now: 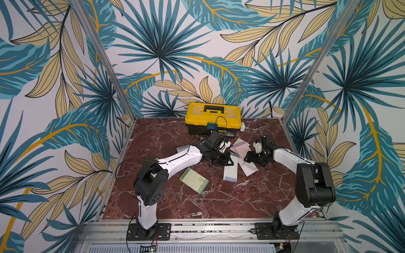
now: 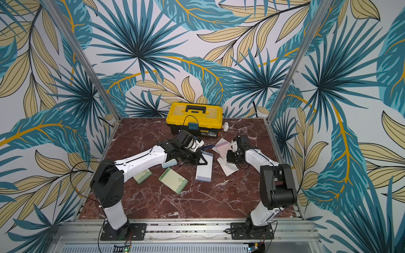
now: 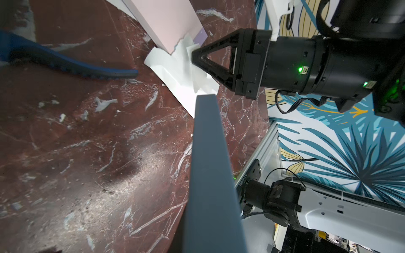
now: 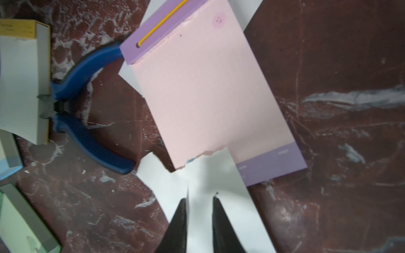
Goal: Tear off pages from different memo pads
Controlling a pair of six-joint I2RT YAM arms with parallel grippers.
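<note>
A white-paged pad with a lavender end [image 2: 203, 170] stands out from my left gripper [image 2: 201, 159], which is shut on it; its edge fills the bottom middle of the left wrist view. My right gripper is part open, down over loose torn white sheets [image 4: 227, 185]. These overlap the end of a pink pad with lavender strips [image 4: 211, 92]. Green pads [image 1: 194, 180] and a small light-blue pad [image 2: 168, 163] lie to the left.
A yellow-lidded toolbox [image 1: 213, 111] stands at the back, a white bottle [image 1: 242, 126] beside it. Blue pliers [image 4: 92, 149] lie between pads. The front of the table is mostly clear.
</note>
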